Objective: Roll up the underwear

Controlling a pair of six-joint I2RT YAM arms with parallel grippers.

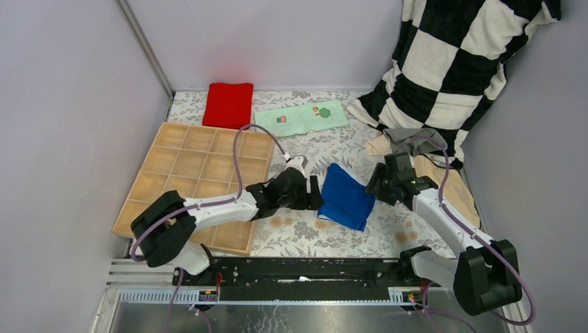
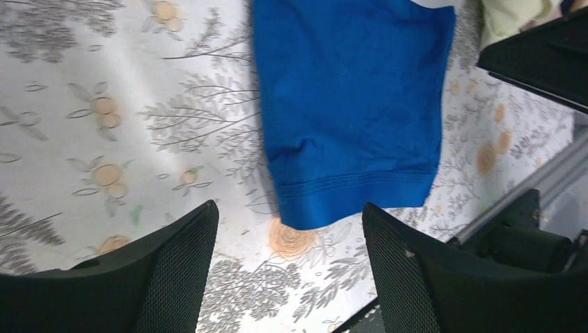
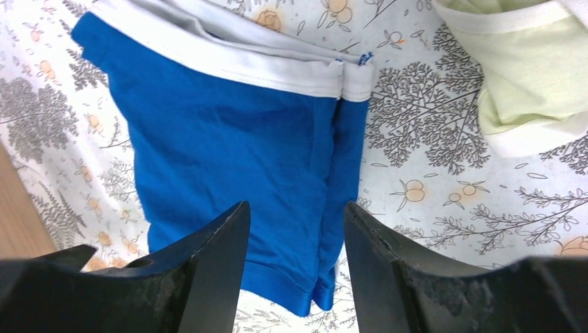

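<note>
Folded flat on the patterned table lies the blue underwear (image 1: 345, 198), its white waistband (image 3: 229, 59) at one end in the right wrist view and a hemmed end facing the left wrist camera. At its left edge, my left gripper (image 1: 315, 193) stands open, with bare tablecloth between its fingers. On the other side my right gripper (image 1: 374, 182) is close to the right edge. Its fingers (image 3: 225, 263) are apart above the cloth, holding nothing.
A wooden compartment box (image 1: 188, 163) stands to the left. Behind lie a red cloth (image 1: 229, 105) and a green cloth (image 1: 303, 118). Grey and beige cloths (image 1: 418, 140) are piled at the right, near a checkered blanket (image 1: 444, 62). Bare table lies in front of the underwear.
</note>
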